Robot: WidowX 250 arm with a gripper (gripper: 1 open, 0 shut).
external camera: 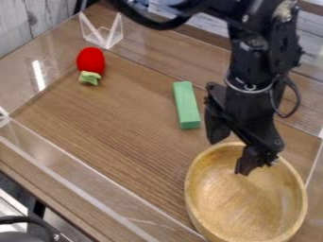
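Observation:
The black gripper (240,146) hangs over the back rim of a large tan bowl (246,203) at the lower right, with its fingers open and nothing seen held between them. A green block (186,104) lies on the wooden table (101,142) to the left of the arm. The arm hides part of the table behind it.
A red object with a green top (90,61) lies at the upper left, near a clear plastic holder (102,30) at the back. The front middle and front left of the table are clear.

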